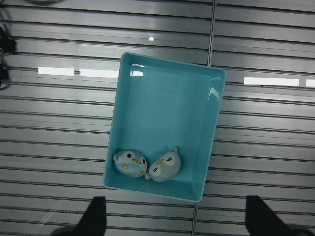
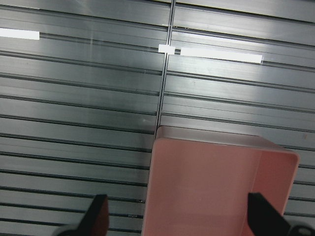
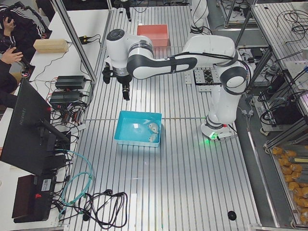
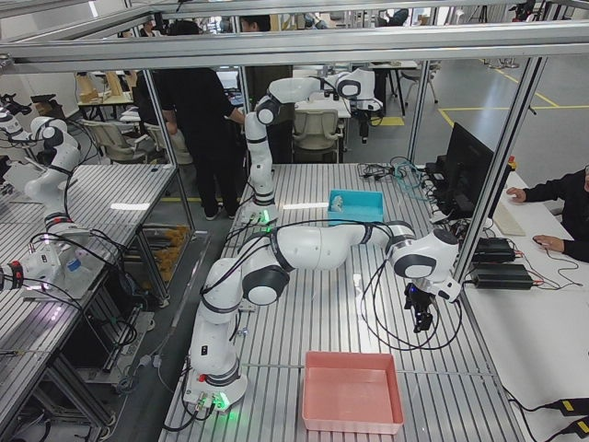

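Note:
A teal tray (image 3: 132,126) sits on the slatted metal table, holding two small plush birds, a blue one (image 1: 130,163) and a white one (image 1: 165,166), side by side at one end. A pink bin (image 4: 352,391) stands empty on the other part of the table. My left gripper hangs high above the teal tray, its fingers wide apart with nothing between them. My right gripper is raised over the table by the pink bin, open and empty.
Black and teal cables (image 3: 106,211) lie at one corner of the table. A monitor (image 3: 26,125) and power boxes (image 3: 70,83) stand on the white side desk. The table between tray and bin is mostly clear.

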